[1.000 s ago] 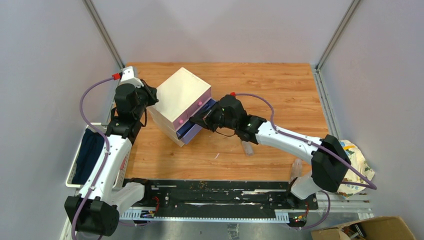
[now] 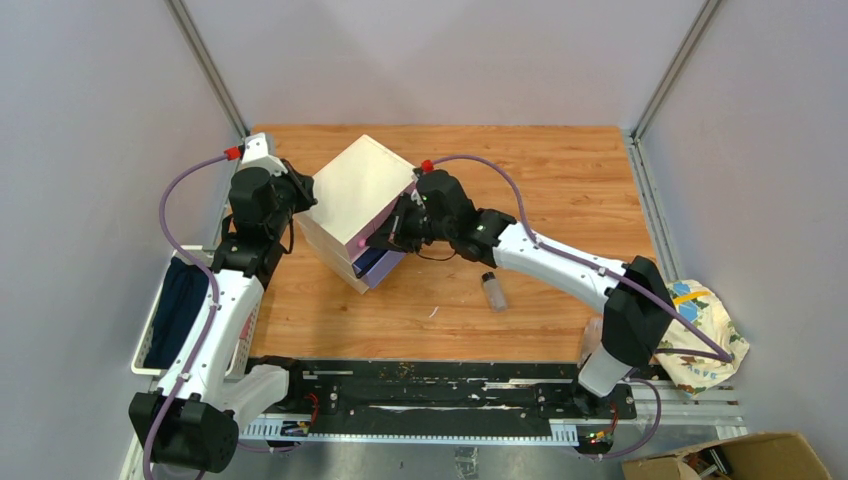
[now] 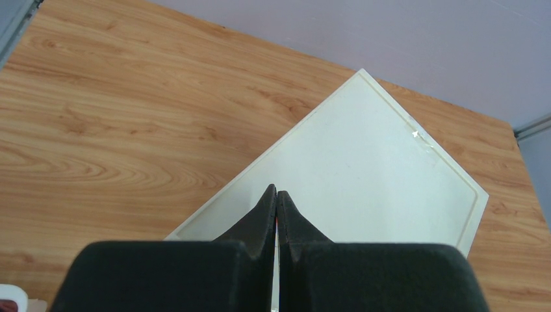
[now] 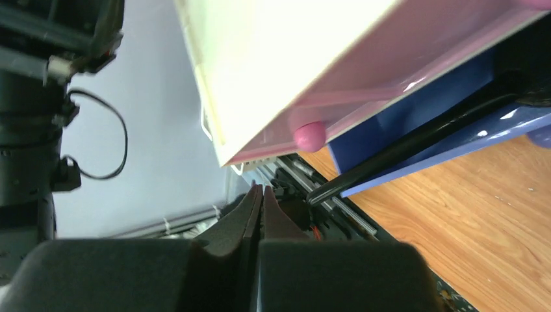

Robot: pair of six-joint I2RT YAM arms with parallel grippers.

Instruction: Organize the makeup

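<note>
A white box (image 2: 362,185) with pink upper drawer fronts stands turned on the table. Below them a blue drawer (image 2: 373,263) sticks out, part open. In the right wrist view a long black item (image 4: 416,140) lies in this blue drawer (image 4: 468,94), its end jutting past the drawer's corner. My right gripper is shut, nothing visible between its fingers; from above it is at the box's front, near a pink knob (image 4: 310,136). My left gripper is also shut, beside the box's left side, with the white top (image 3: 364,162) in its view.
A small clear bottle with a dark cap (image 2: 494,291) lies on the table right of the box. At the left stands a white basket (image 2: 140,345) holding dark cloth. A patterned cloth bag (image 2: 708,345) rests off the table's right side. The table's back right corner is clear.
My right gripper has moved left and slightly up in the top view, now covering more of the box's front. The left arm and the box look unmoved.
</note>
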